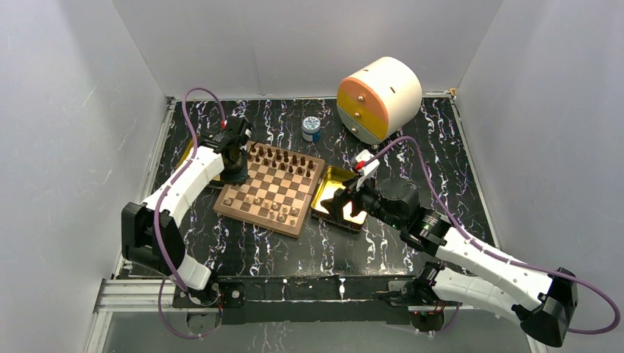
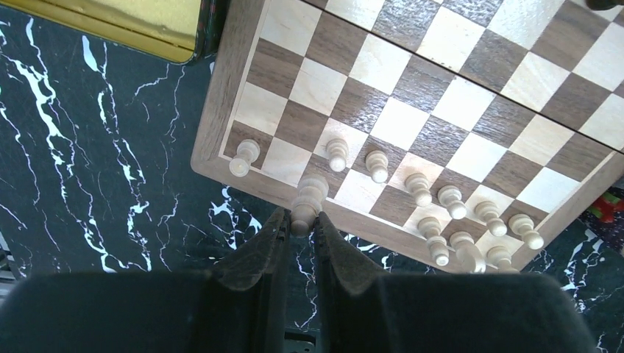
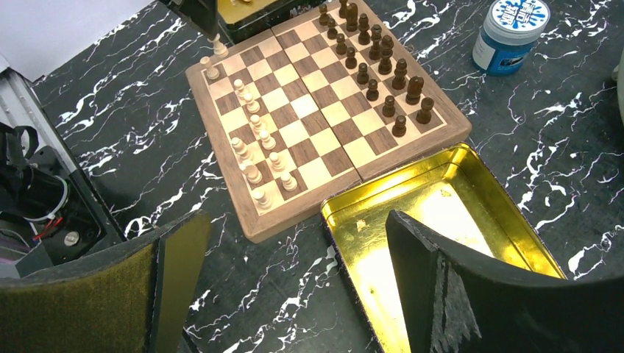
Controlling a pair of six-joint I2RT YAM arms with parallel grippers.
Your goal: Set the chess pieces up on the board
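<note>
The wooden chessboard (image 1: 266,193) holds dark pieces in rows along its far side and white pieces along the near side. In the left wrist view, my left gripper holds a white piece (image 2: 309,198) at its fingertips, over the board's edge (image 2: 243,180) among the other white pieces. The top view shows the left gripper over the board's left end. My right gripper stands open above the gold tray (image 3: 449,213), right of the board, with nothing between its fingers.
A second gold tray (image 2: 110,22) lies beyond the board's left end. A blue jar (image 1: 310,130) and a cream drum with drawers (image 1: 379,99) stand at the back. The marble table is clear at front and far right.
</note>
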